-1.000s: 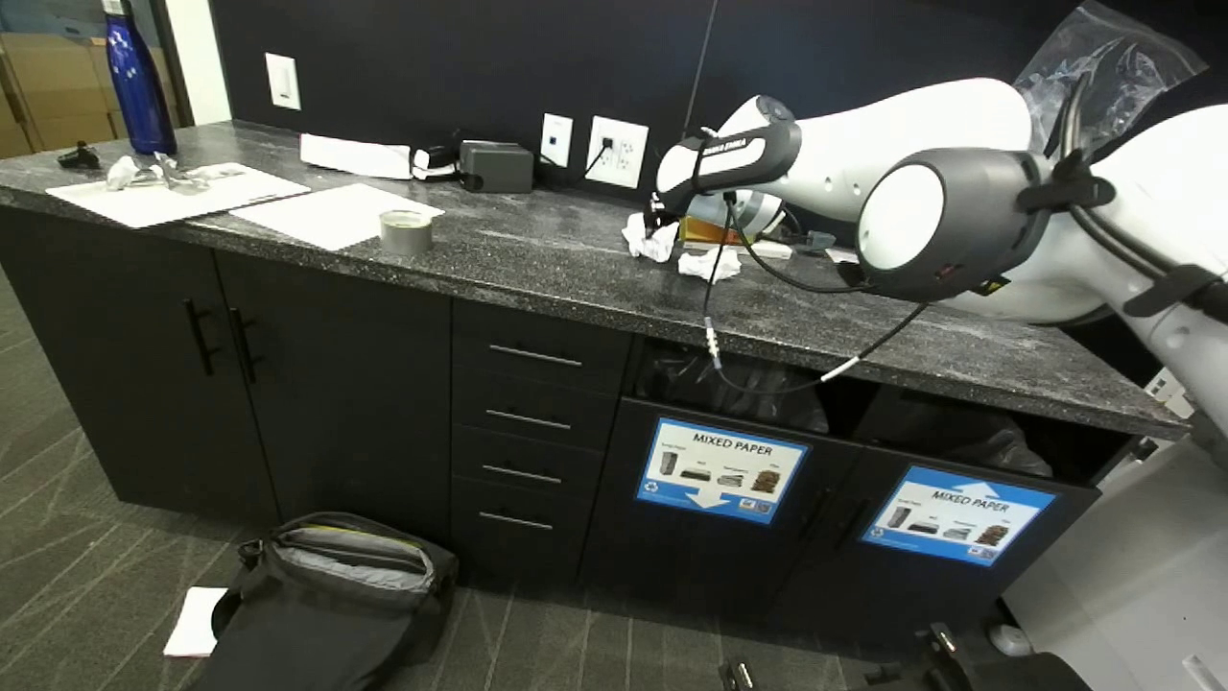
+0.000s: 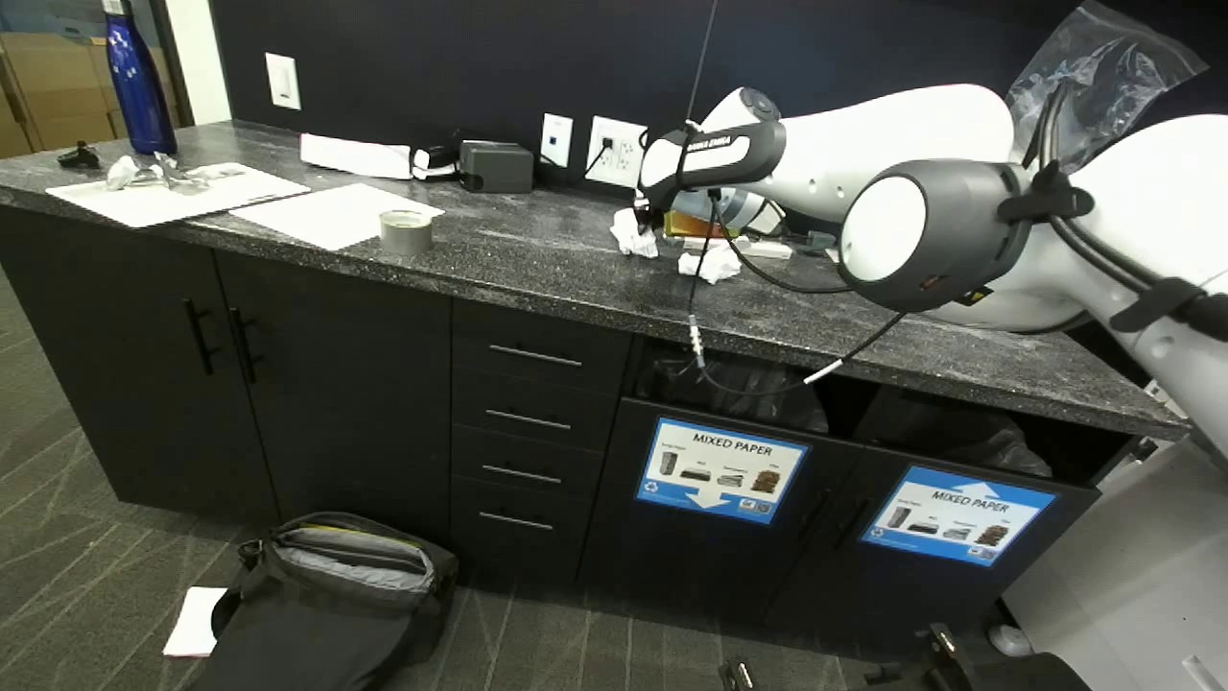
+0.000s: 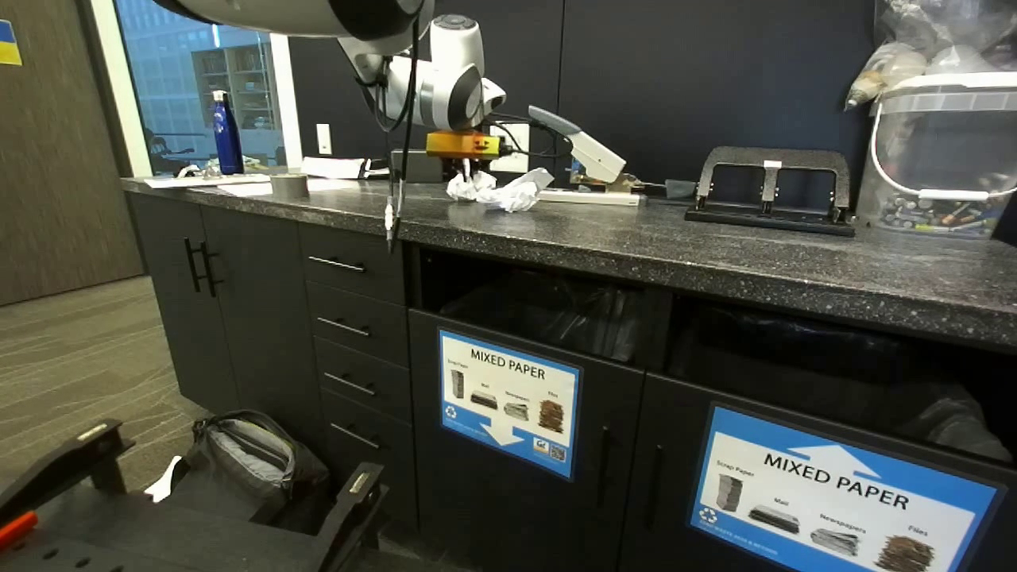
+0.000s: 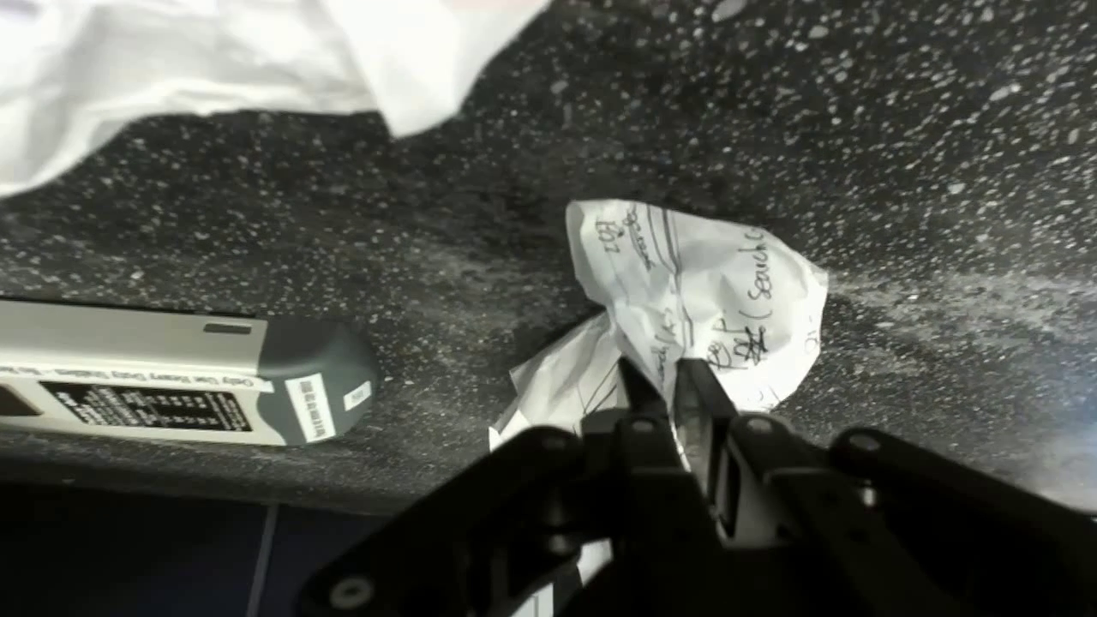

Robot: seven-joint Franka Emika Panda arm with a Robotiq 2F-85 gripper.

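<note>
A crumpled sheet of paper with handwriting (image 4: 735,283) is pinched between the fingers of my gripper, which is shut on it. In exterior view 1 this crumpled sheet (image 2: 634,234) shows under the wrist, close over the counter; whether it touches the surface I cannot tell. A second crumpled paper (image 2: 710,266) lies on the counter just to the right, and in the wrist view a large white piece of it (image 4: 411,62) fills the upper left corner. Exterior view 2 shows both papers close together, the loose one (image 3: 517,194) nearer the camera.
A stapler (image 4: 134,370) lies close by in the wrist view. The counter (image 2: 518,259) has a tape roll (image 2: 405,231), flat white sheets (image 2: 328,215) and a blue bottle (image 2: 138,86) toward the left. Below are bin openings behind "Mixed Paper" signs (image 2: 722,470). A hole punch (image 3: 772,191) stands farther right.
In exterior view 1 the arm has shifted slightly left, and the crumpled paper at the gripper has moved left with it. The loose crumpled paper stays in place.
</note>
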